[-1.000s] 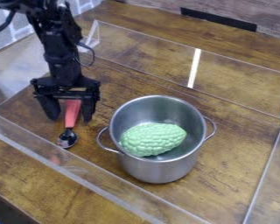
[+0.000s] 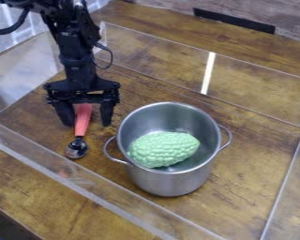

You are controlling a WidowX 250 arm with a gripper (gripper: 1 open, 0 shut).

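Note:
My black gripper [image 2: 85,111] hangs low at the left, its fingers around the upper part of a red-handled tool [image 2: 82,125], which lies on the wooden table with a dark round end toward the front. Whether the fingers touch or hold the handle is not clear. To the right stands a steel pot [image 2: 172,179] with two handles, holding a green bumpy object [image 2: 164,148].
The wooden table [image 2: 253,103] is clear behind and to the right of the pot. A transparent edge runs along the left front, and a white strip lies at the back.
The gripper has shifted slightly to the right over the last second, around the red handle. The pot and its contents look unchanged.

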